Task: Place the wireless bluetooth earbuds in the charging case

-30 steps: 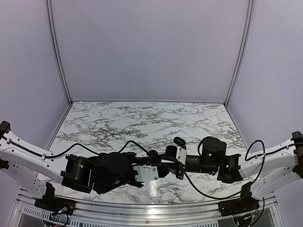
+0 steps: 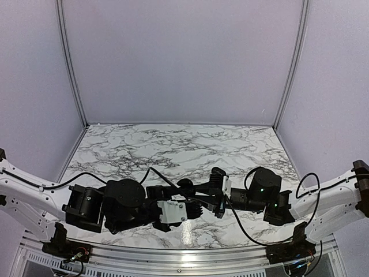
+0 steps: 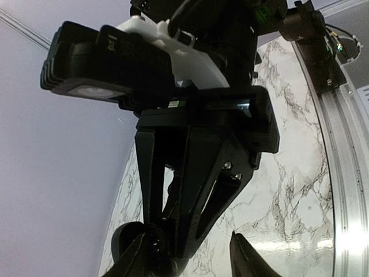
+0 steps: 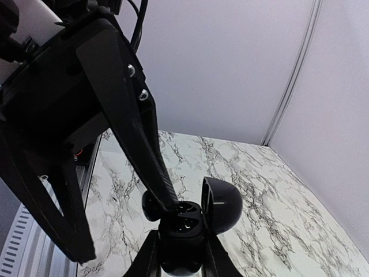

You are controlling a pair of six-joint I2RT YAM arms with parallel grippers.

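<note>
The black charging case [image 4: 182, 234] is clamped in my right gripper, its hinged lid [image 4: 222, 205] raised and the slotted inner face showing. In the right wrist view my left gripper comes in from the left with fingers apart; one of its fingers [image 4: 154, 156] ends right at the case's edge. Behind that fingertip is a small rounded black piece [image 4: 150, 206], too hidden to identify. From the left wrist, the case [image 3: 157, 254] with its lid [image 3: 123, 238] appears low, beside one left fingertip [image 3: 130, 262]. Whether earbuds sit inside is unclear.
Both arms meet above the front middle of the marbled table [image 2: 184, 150], which is bare behind them except for a small black object just behind my right gripper. The metal front rail [image 2: 179, 257] runs close below. Black cables [image 2: 253, 236] loop beside the grippers.
In the top view my left arm has shifted a little to the left and away from the front edge, its wrist turned slightly. The right arm has barely moved.
</note>
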